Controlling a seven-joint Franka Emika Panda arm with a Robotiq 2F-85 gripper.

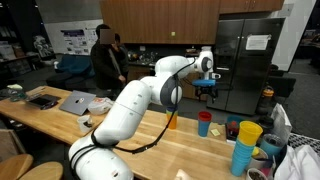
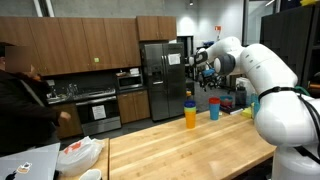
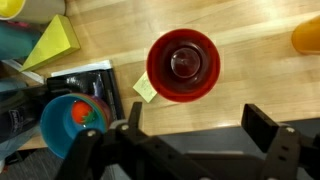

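Observation:
My gripper hangs open above the table's far part, over a red-and-blue cup. From the wrist, the red cup shows its round mouth, just ahead of the spread fingertips. Clear space separates the gripper from it, and nothing lies between the fingers. In exterior view 2 the cup stands upright on the table. An orange-yellow cup stands apart from it; part of the orange cup reaches into the wrist view's right edge.
Stacked blue and yellow cups and several small items crowd the right side. A blue bowl with a red thing inside is left of the gripper in the wrist view. A laptop sits at left. The table's middle is bare.

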